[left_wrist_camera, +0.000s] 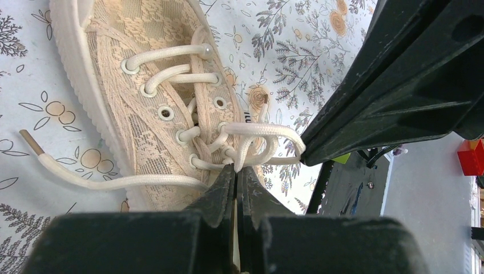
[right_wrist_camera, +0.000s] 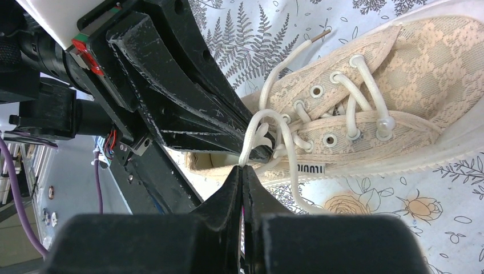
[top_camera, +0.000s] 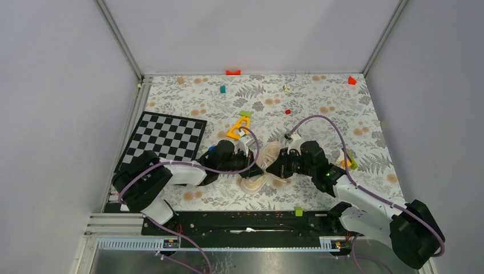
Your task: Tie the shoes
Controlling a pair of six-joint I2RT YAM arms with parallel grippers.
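Note:
A cream canvas shoe point(top_camera: 253, 184) lies mid-table between both grippers. In the left wrist view its white laces point(left_wrist_camera: 262, 130) form loops over the upper eyelets, with one loose end lying to the left. My left gripper is shut at these loops, on a lace. The black body of the other gripper reaches in from the right, touching a loop. In the right wrist view my right gripper is shut on a white lace point(right_wrist_camera: 254, 120) that arches up from the knot area.
A checkerboard point(top_camera: 161, 136) lies left, a yellow piece point(top_camera: 234, 132) behind the shoe, small coloured blocks point(top_camera: 352, 80) around the table. The back of the table is mostly clear.

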